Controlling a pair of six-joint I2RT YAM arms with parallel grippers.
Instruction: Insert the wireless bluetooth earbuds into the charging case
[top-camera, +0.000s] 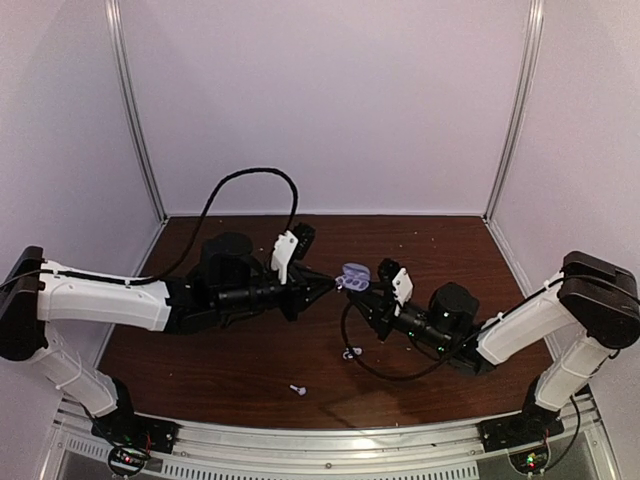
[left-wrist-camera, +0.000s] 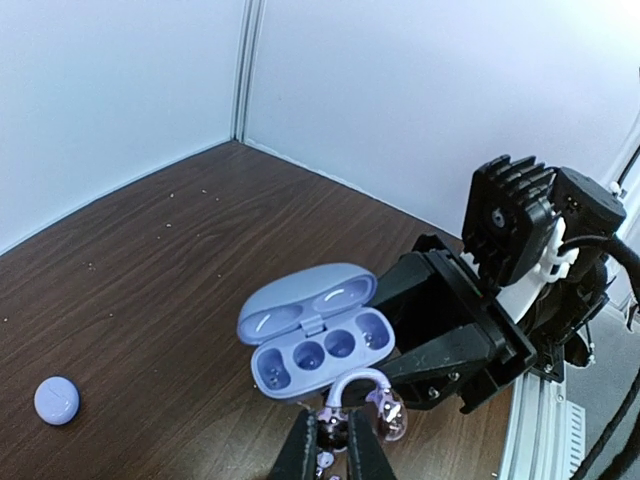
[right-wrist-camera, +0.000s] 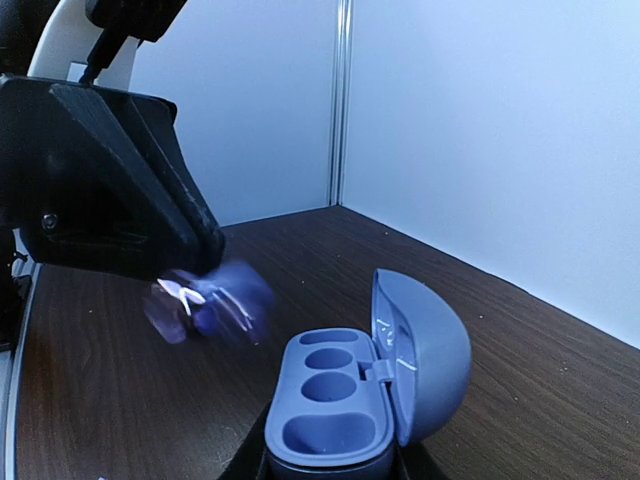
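Note:
The lilac charging case (left-wrist-camera: 322, 340) has its lid open and its several round wells empty. My right gripper (top-camera: 362, 294) is shut on the case's lower part, holding it above the table; in the right wrist view the case (right-wrist-camera: 332, 405) sits tilted between the fingers. A clear-and-lilac earbud with a curved band (left-wrist-camera: 358, 380) is at the tips of my left gripper, just in front of the case's near edge and outside the wells. That earbud (right-wrist-camera: 212, 300) is blurred in the right wrist view. Another earbud (top-camera: 352, 353) lies on the table.
A round lilac piece (left-wrist-camera: 57, 400) rests on the table, hidden by the left arm in the top view. A small pale stick-like item (top-camera: 298, 390) lies near the front. Cables loop from both arms. The table's back is clear.

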